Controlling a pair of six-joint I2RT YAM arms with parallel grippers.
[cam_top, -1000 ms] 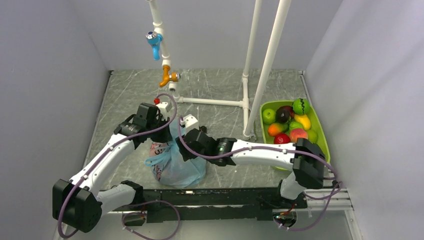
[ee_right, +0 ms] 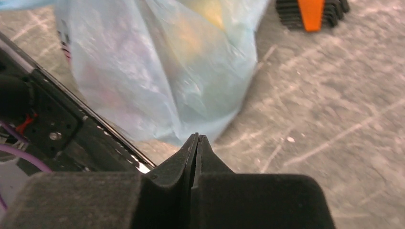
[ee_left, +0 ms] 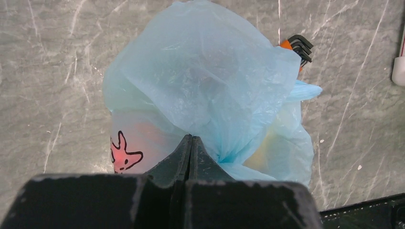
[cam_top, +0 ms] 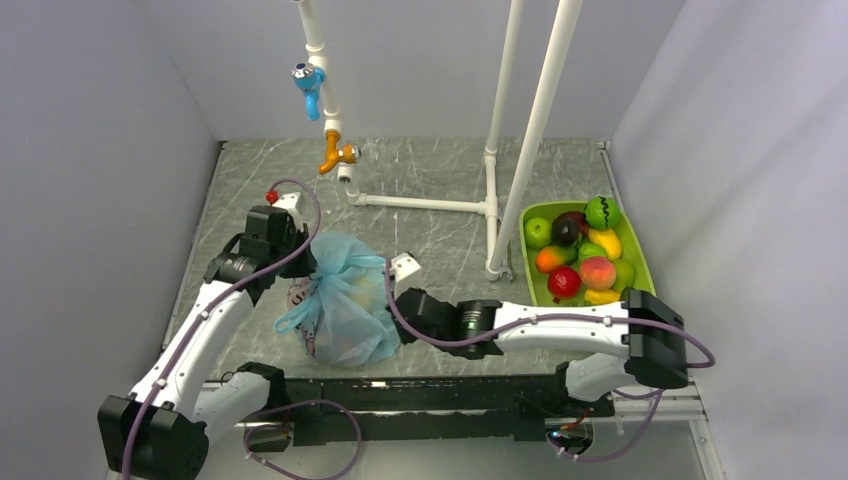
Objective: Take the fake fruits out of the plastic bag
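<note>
The pale blue plastic bag (cam_top: 350, 325) lies on the grey marbled surface, crumpled and gathered near its middle. Fruit shows only as faint yellow and reddish patches through the film. My left gripper has its fingers together at the bag's upper folds, and creases run to the tips, so it appears shut on a pinch of film. On the bag's right side, my right gripper is shut with nothing between its fingers; the bag's edge lies just beyond the tips. The bag's opening is not clear in any view.
A green basket (cam_top: 643, 262) full of fruits stands at the right, partly behind my right arm. Hex keys in an orange holder (ee_right: 311, 14) lie beside the bag. White pipes (cam_top: 420, 204) stand behind, with a blue tap (cam_top: 312, 95) and an orange tap (cam_top: 333, 155).
My grippers have moved apart, the left one leftward and the right one rightward and nearer the front. The bag has shifted left with the left gripper, and its upper part is spread wider. At the bag's right side, my right gripper closed but missed the film, catching none of it between its fingers.
</note>
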